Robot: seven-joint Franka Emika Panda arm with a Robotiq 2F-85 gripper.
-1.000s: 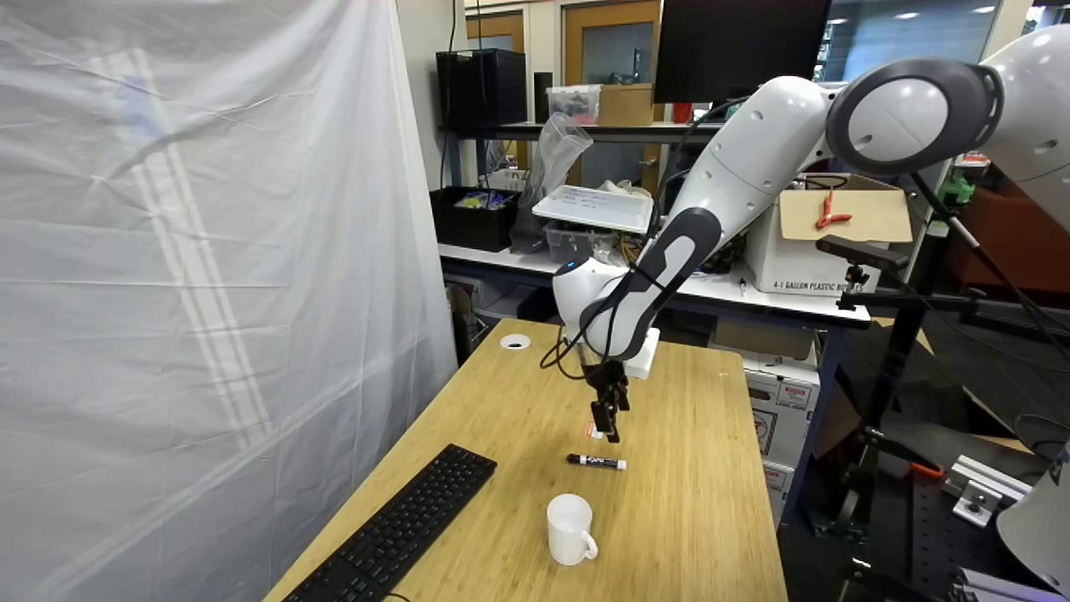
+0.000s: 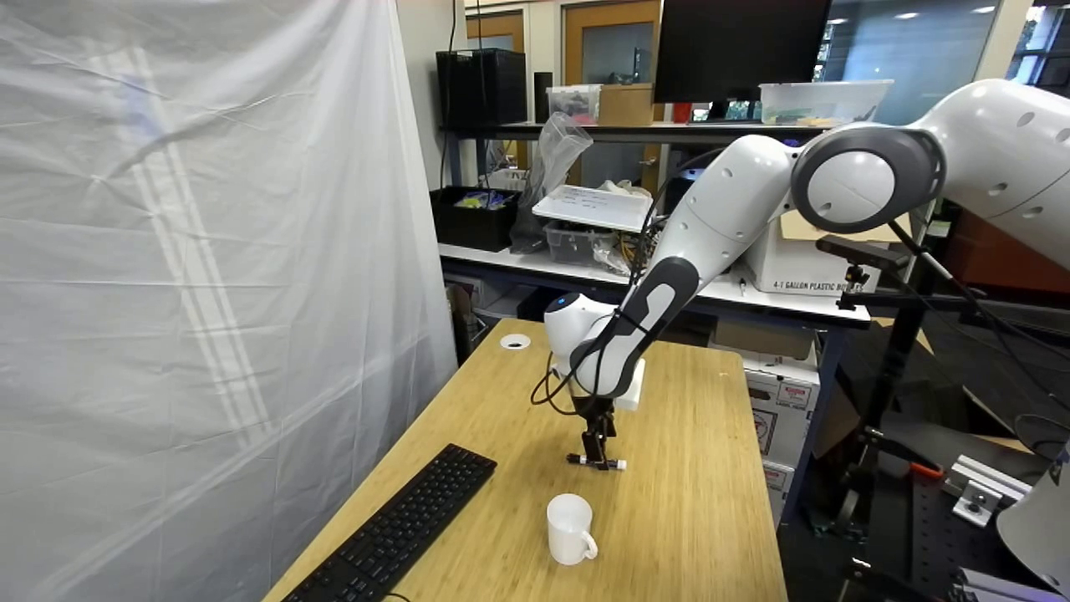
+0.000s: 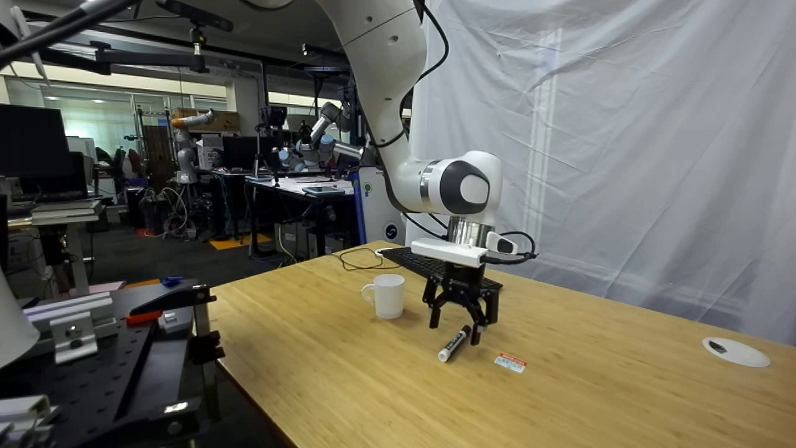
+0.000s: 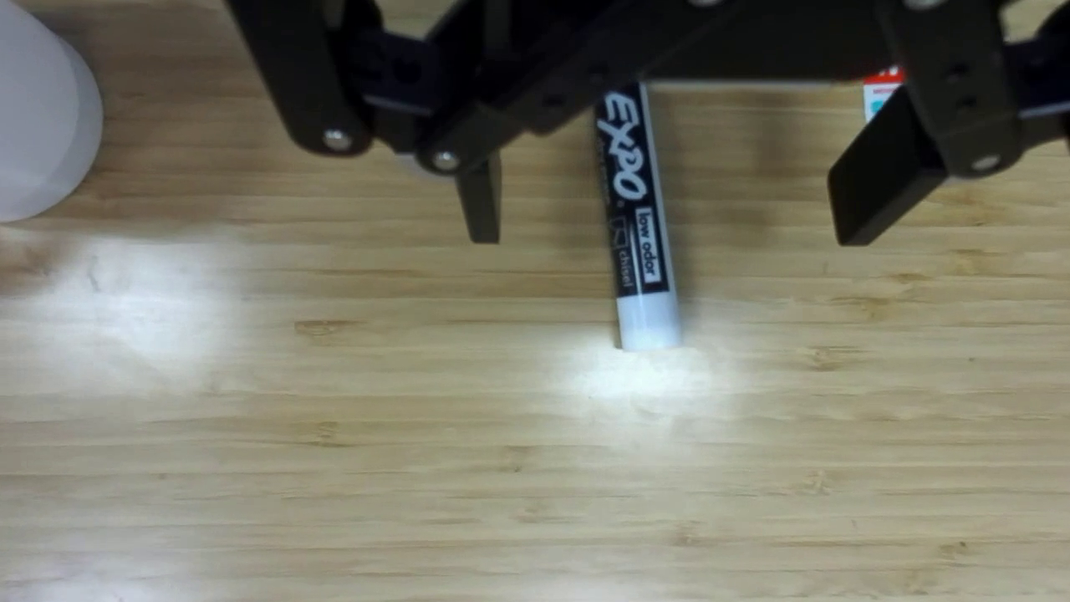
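A black and white Expo marker [image 4: 638,236] lies flat on the wooden table, its white end toward the bottom of the wrist view. My gripper is open above it, one finger on each side and clear space between each finger and the marker. From the second exterior view, the marker [image 3: 454,344] shows below the gripper [image 3: 454,329], its white end toward that camera. In the first exterior view the gripper [image 2: 598,462] covers the middle of the marker [image 2: 618,465]. Nothing is held.
A white mug [image 2: 569,528] stands upright near the marker. The black keyboard [image 2: 411,522] lies along the table's curtain side. A small red and white label [image 3: 510,362] is on the table beside the marker. Bare wood [image 2: 682,441] stretches to the right in the first exterior view.
My gripper has come down and slightly left in the first exterior view, from above and behind the marker to over its middle. The marker, mug and keyboard have stayed in place.
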